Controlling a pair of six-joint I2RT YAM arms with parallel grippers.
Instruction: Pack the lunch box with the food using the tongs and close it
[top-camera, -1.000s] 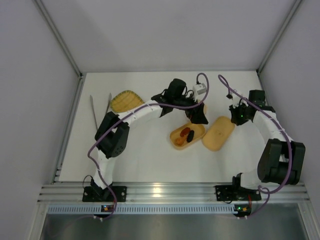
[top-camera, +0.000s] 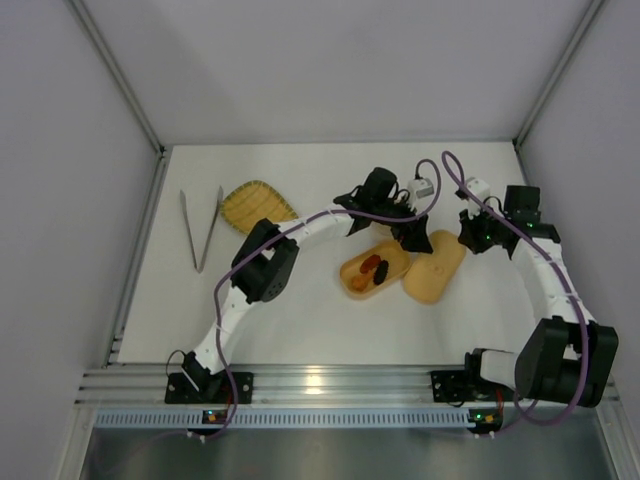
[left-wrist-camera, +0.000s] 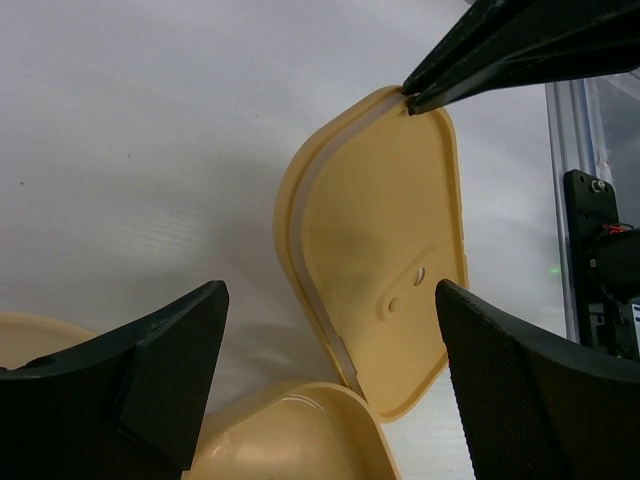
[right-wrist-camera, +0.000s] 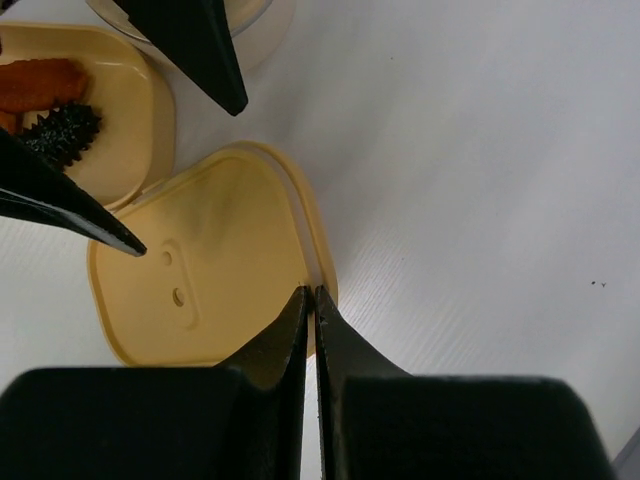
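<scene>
The tan lunch box lid lies beside the open lunch box, one end against the box rim. Inside the box are red-orange food pieces and a dark spiky piece. My left gripper hovers open above the near end of the lid, nothing between its fingers. At the lid's far edge, my right gripper is shut, with its fingertips touching the rim. Whether the thin rim is pinched between them I cannot tell.
A round bowl stands close behind the box, mostly covered by the left arm from above. Farther left lie a woven yellow basket and metal tongs. The front and back right of the white table are clear.
My left gripper has moved rightward from over the box to over the lid. The right arm has shifted slightly toward the front, and the lid has moved a little left at its far end.
</scene>
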